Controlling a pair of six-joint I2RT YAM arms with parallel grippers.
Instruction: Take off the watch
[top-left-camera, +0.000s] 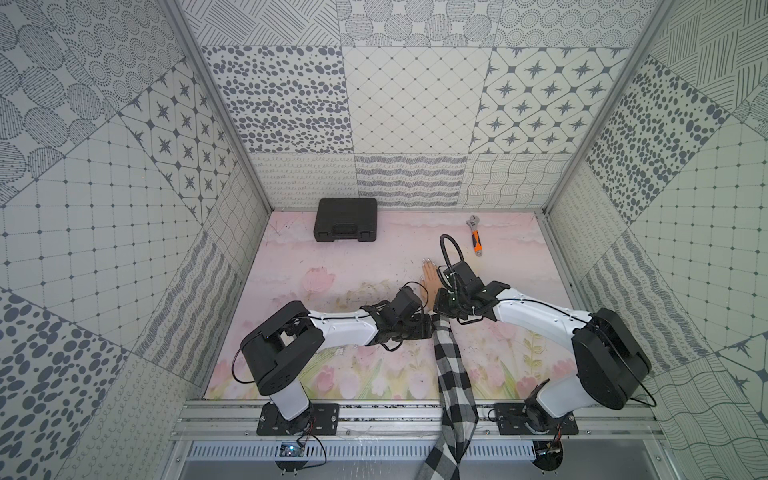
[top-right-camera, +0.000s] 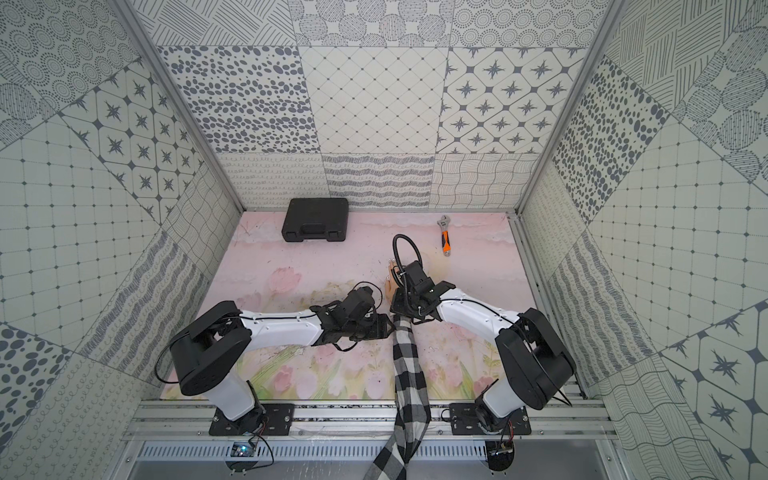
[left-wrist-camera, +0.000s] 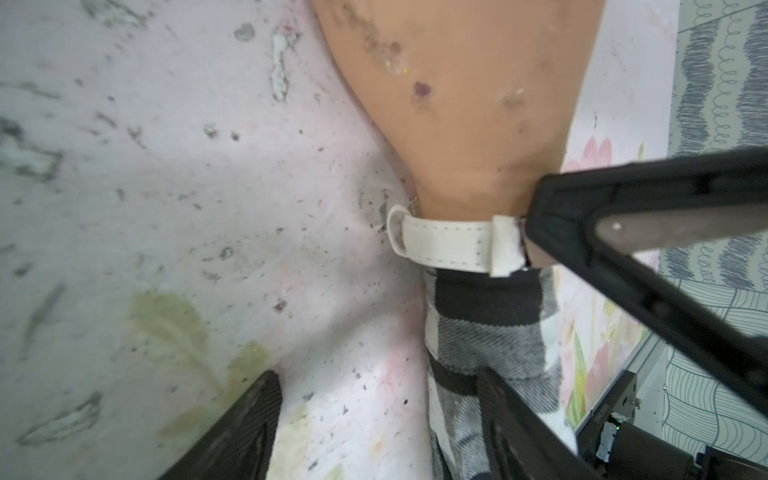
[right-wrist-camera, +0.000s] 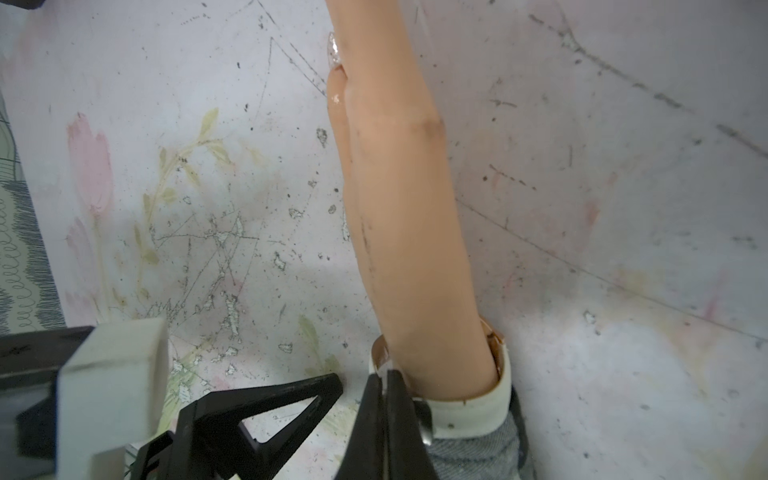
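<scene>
A white stitched watch strap (left-wrist-camera: 448, 242) circles the wrist of a tan model hand (left-wrist-camera: 472, 104), just above a black-and-white checked sleeve (left-wrist-camera: 496, 344). My right gripper is shut, its tips at the strap's near side; whether any strap lies between them is hidden. In the left wrist view its black finger meets the strap's right end. My left gripper stands open below the strap, nothing held, with one finger over the sleeve. The strap (right-wrist-camera: 472, 414) stands slightly away from the skin in the right wrist view. No watch face is clearly visible.
A black case (top-left-camera: 345, 220) lies at the back left of the table, and an orange-handled wrench (top-left-camera: 476, 235) at the back right. Both grippers are close together around the wrist. The table's front left and front right are clear of objects.
</scene>
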